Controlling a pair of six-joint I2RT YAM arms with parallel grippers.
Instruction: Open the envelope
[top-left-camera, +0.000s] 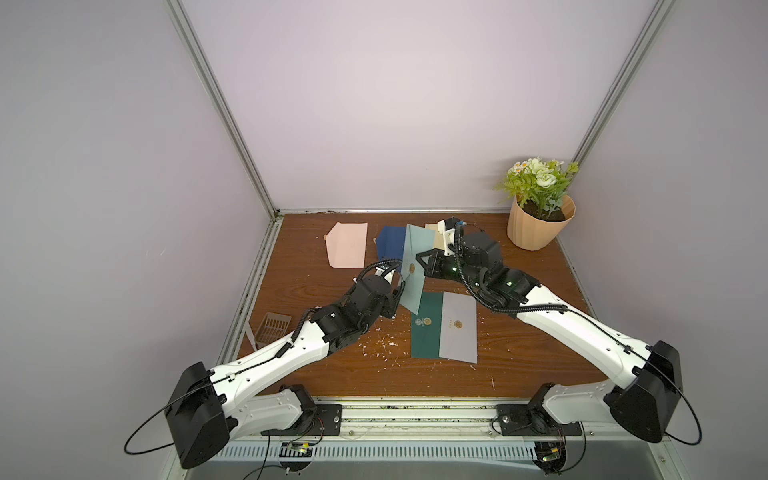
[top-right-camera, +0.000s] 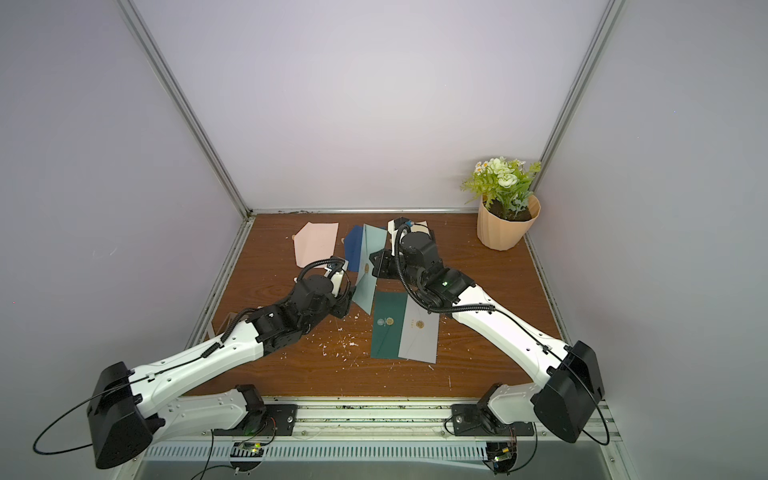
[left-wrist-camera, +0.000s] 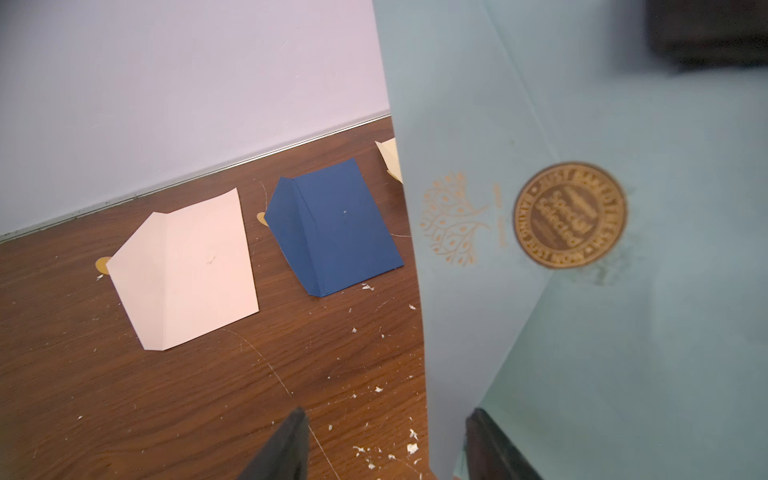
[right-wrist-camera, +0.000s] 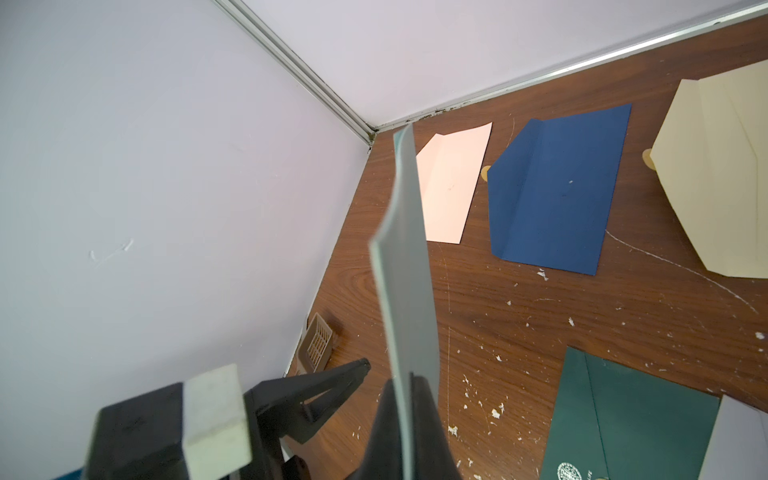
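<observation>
A light blue envelope (top-left-camera: 412, 276) is held up off the table, its pointed flap lying along the left side with a round gold seal (left-wrist-camera: 570, 214) at the tip. My right gripper is shut on it; the thin sheet shows edge-on between the fingers. In the left wrist view my left gripper is open, its fingers apart. The envelope's lower left corner reaches down between them, close to the right-hand finger (left-wrist-camera: 496, 452). Whether that finger touches the flap, I cannot tell.
Pink (right-wrist-camera: 456, 184), navy (right-wrist-camera: 560, 192) and cream (right-wrist-camera: 724, 168) envelopes lie at the back with flaps spread out. Green (top-left-camera: 425, 344) and grey (top-left-camera: 458, 340) ones lie in front. A flower pot (top-left-camera: 540, 224) stands back right, a small basket (top-left-camera: 273, 328) left. Paper scraps dot the table.
</observation>
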